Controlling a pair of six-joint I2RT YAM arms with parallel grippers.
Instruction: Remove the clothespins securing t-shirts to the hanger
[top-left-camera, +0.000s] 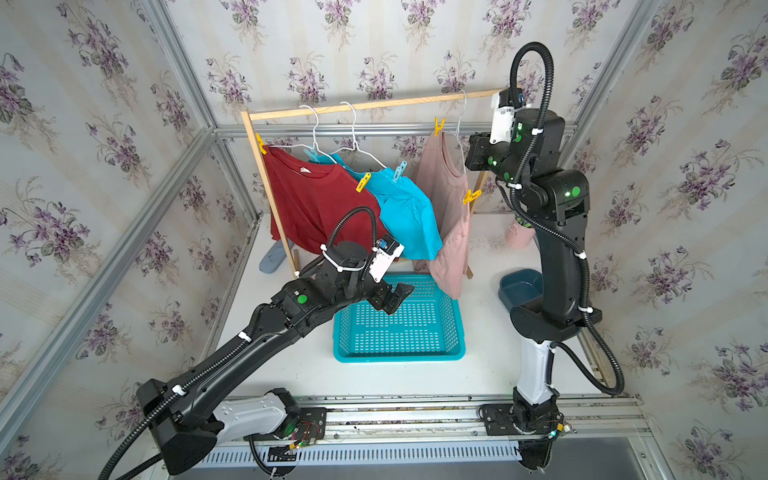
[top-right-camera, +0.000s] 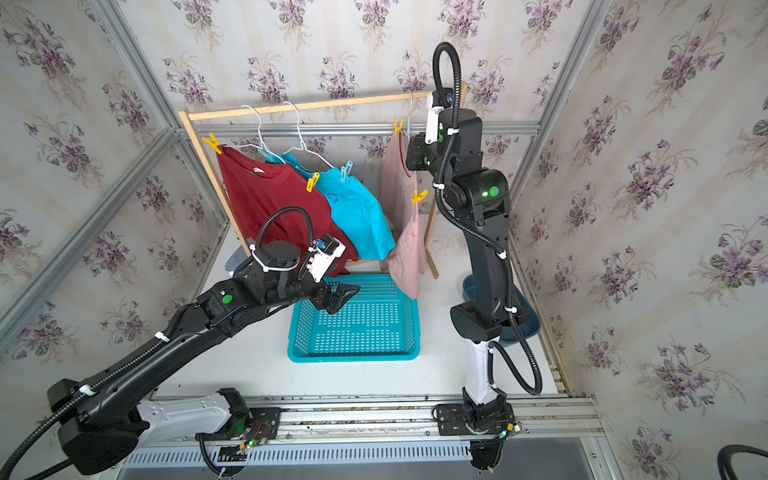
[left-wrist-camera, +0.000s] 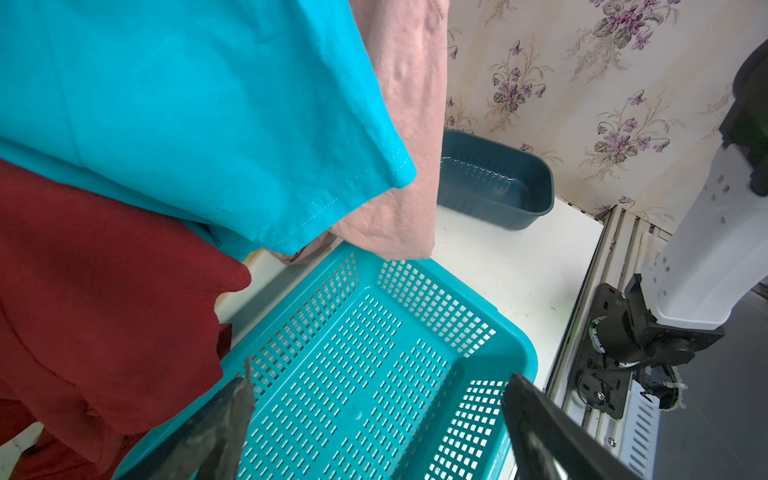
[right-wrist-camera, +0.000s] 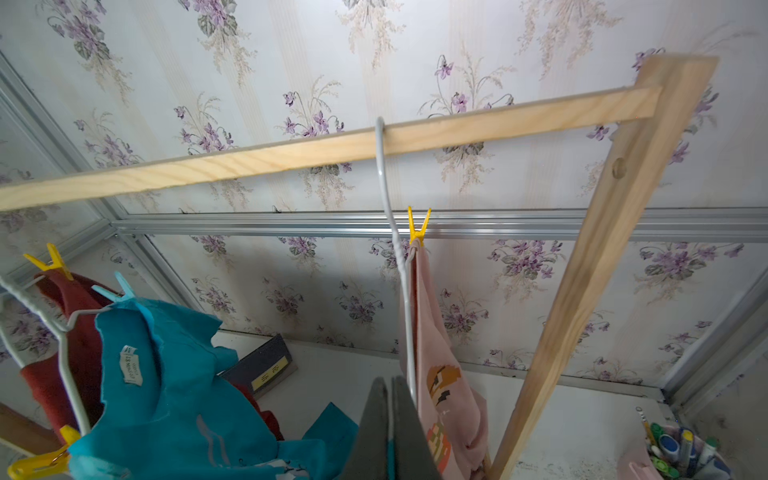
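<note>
The pink shirt (top-left-camera: 457, 254) hangs at the rack's right end on a white hanger (right-wrist-camera: 389, 201). A yellow clothespin (top-left-camera: 439, 125) grips its far shoulder, and another yellow clothespin (top-left-camera: 472, 196) its near side. My right gripper is shut beside that hanger's wire, with nothing clearly visible between its fingers. The red shirt (top-left-camera: 320, 193) carries yellow clothespins, one at its left end (top-left-camera: 260, 143) and one near its right (top-left-camera: 364, 181). A light-blue clothespin (top-left-camera: 400, 171) sits on the turquoise shirt (top-left-camera: 409, 212). Over the basket, below the shirts, my left gripper stands open and empty.
The wooden rack (top-left-camera: 376, 105) spans the back. Below lies a teal basket (top-left-camera: 400, 357), empty. A dark blue bin (left-wrist-camera: 496, 188) stands on the right, and a pink cup of pens (right-wrist-camera: 680, 452) at the back right. White table shows around the basket.
</note>
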